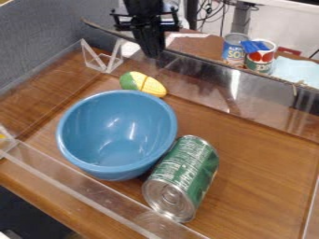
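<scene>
My black gripper hangs high at the top centre, above and behind a yellow corn cob toy with a green husk, which lies on the wooden floor behind the blue bowl. The gripper looks shut, with nothing visible between its fingers, though it is small and dark. A large green-and-silver can lies on its side to the right of the bowl.
Clear walls edge the wooden floor. Behind the back wall stand two cans and a pale blue cloth. The right part of the floor is clear.
</scene>
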